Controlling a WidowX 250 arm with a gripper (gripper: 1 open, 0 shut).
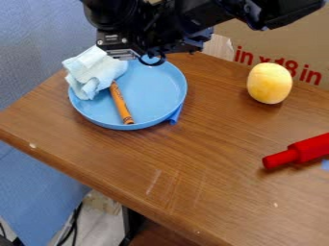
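Observation:
My gripper hangs over the back part of a blue plate at the upper left of the wooden table; whether it is open or shut is unclear. On the plate lie a crumpled pale cloth at the left and an orange stick-like object. A small blue item shows at the plate's right edge.
A yellow round object sits at the right, with a red cylinder below it at the table's edge. A cardboard box stands behind. The middle and front of the table are clear.

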